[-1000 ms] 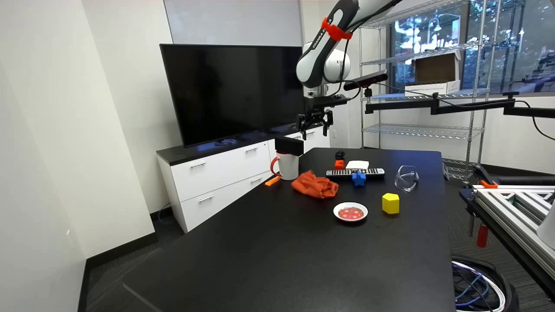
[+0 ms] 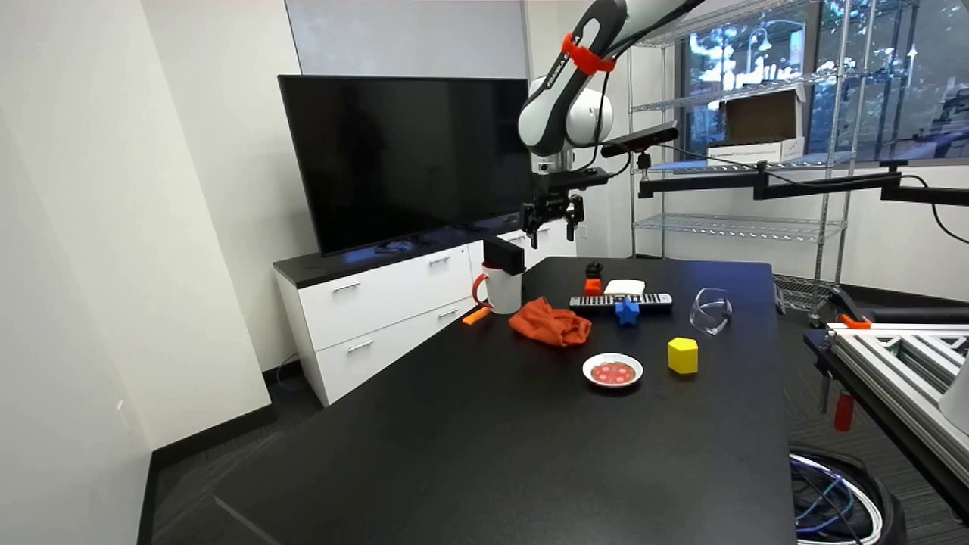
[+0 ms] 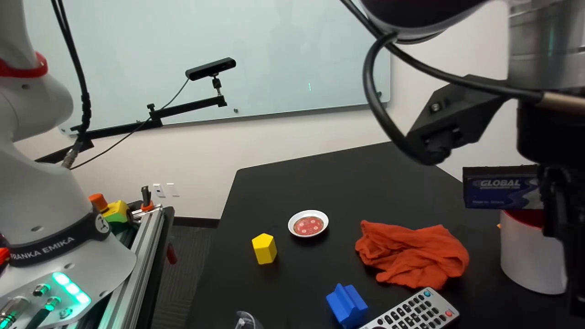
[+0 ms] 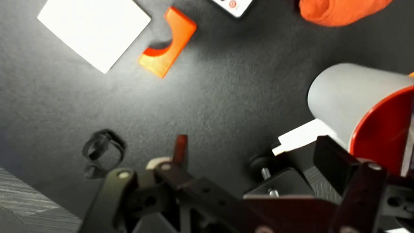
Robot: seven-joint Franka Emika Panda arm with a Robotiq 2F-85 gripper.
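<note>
My gripper (image 2: 552,233) hangs above the far end of the black table, its two fingers spread apart with nothing between them. In the wrist view the gripper has a wide gap over bare tabletop. Close by stands a white mug (image 2: 502,292) with a red inside and red handle. A dark box (image 2: 505,255) marked GLOBAL sits at the mug's mouth, rising above the rim; the box (image 3: 500,187) is also visible in exterior view 2. Only a sliver of it shows at the wrist view's right edge, inside the mug (image 4: 345,93).
Around the mug lie an orange-red cloth (image 2: 550,323), a remote (image 2: 620,301), a white square (image 4: 95,29), an orange block (image 4: 174,42) and a black strap (image 4: 103,149). Blue star (image 2: 627,312), clear glasses (image 2: 710,310), yellow block (image 2: 683,355) and small dish (image 2: 612,371) lie nearer. The table's near half is clear.
The box at the mug has turned slightly and looks narrower in exterior view 1. My gripper has shifted only a touch; the other objects are where they were.
</note>
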